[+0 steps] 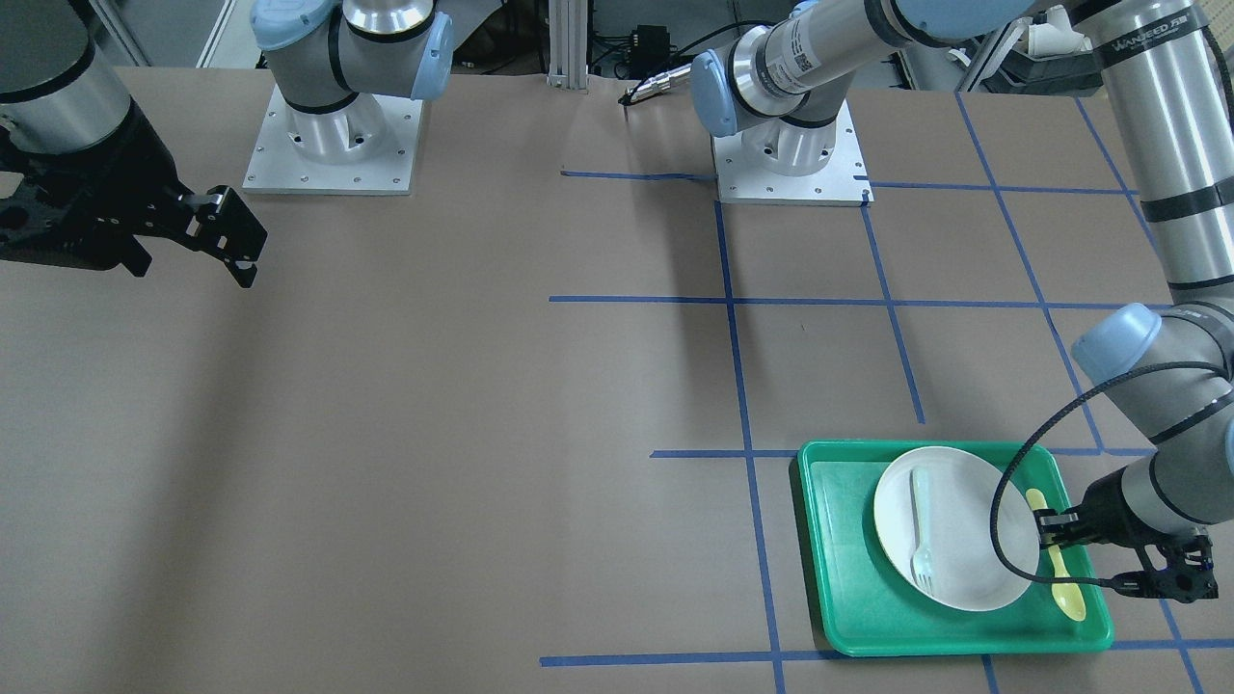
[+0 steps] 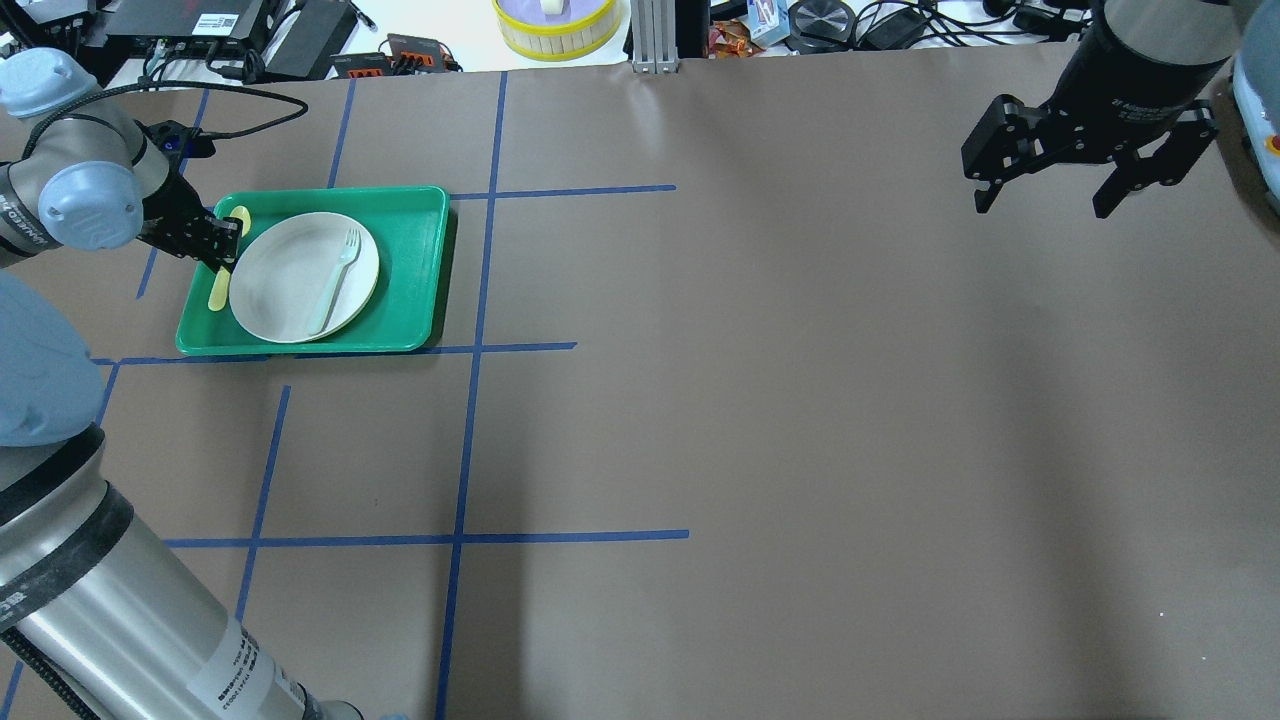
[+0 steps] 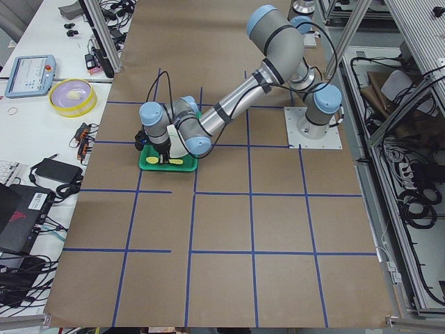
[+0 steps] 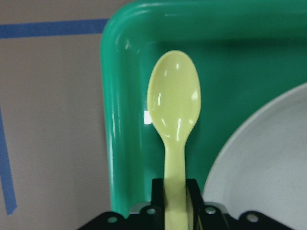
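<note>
A green tray (image 1: 850, 601) holds a white plate (image 1: 972, 520) with a pale fork (image 1: 922, 526) on it. Along the tray's side, beside the plate, lies a pale yellow spoon (image 1: 1067, 598). My gripper is over the spoon's handle, with a finger on either side of it in the left wrist view, apparently shut on it. The spoon's bowl (image 4: 173, 93) lies within the tray, next to the plate's rim.
Other arms stand at the table's edges, one black gripper (image 2: 1080, 150) hanging over the open table (image 2: 840, 420). Blue tape lines mark the surface. The area beside the tray is clear.
</note>
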